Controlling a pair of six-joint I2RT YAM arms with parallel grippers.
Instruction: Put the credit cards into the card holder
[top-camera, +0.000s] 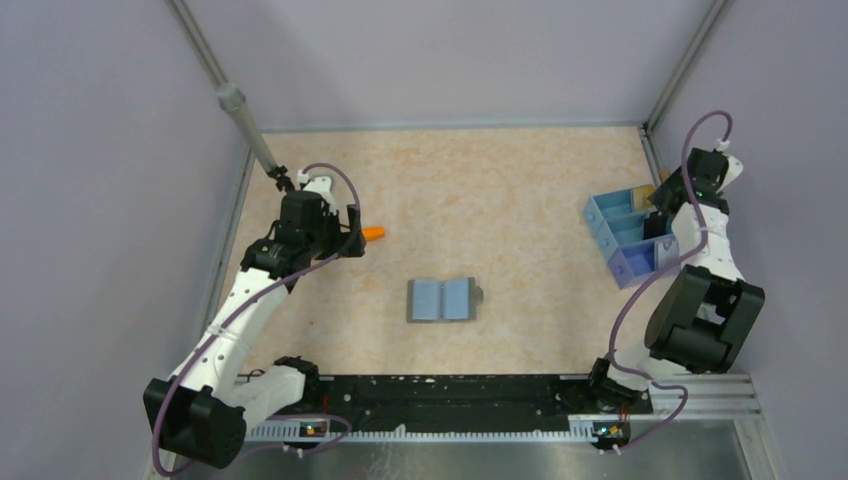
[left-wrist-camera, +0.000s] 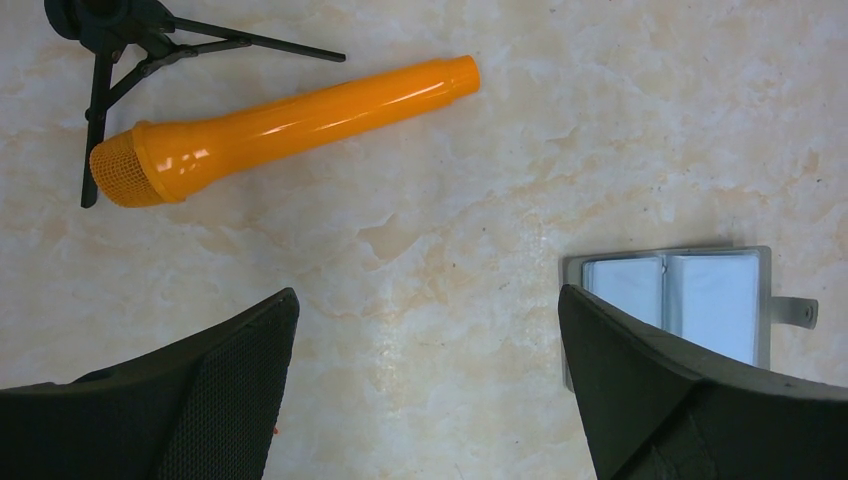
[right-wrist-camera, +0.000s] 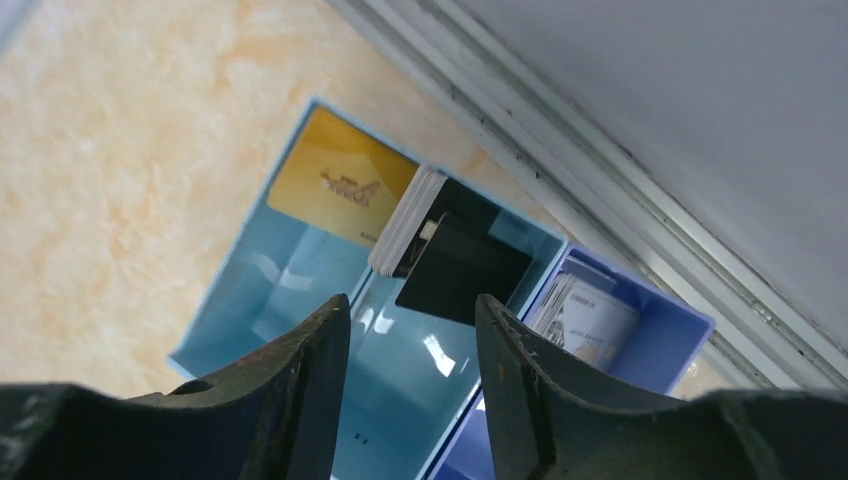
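Note:
An open grey card holder (top-camera: 411, 301) with two pale inner panels lies flat at the table's lower middle; part of it (left-wrist-camera: 764, 300) shows beyond a left finger. The cards are in the blue bins at right: a gold card (right-wrist-camera: 335, 172), a black card (right-wrist-camera: 463, 270) leaning in the middle bin, and a whitish card (right-wrist-camera: 594, 318) in the purple-blue bin. My right gripper is open above the middle bin, its fingers either side of the black card's lower part, nothing held. Over the table's left side, my left gripper stands open and empty.
An orange microphone (left-wrist-camera: 300, 122) lies beside a black tripod foot (left-wrist-camera: 225, 42) near the left arm. The bins' outer wall (top-camera: 603, 235) sits close to the right frame rail (right-wrist-camera: 600, 165). The table's centre is clear.

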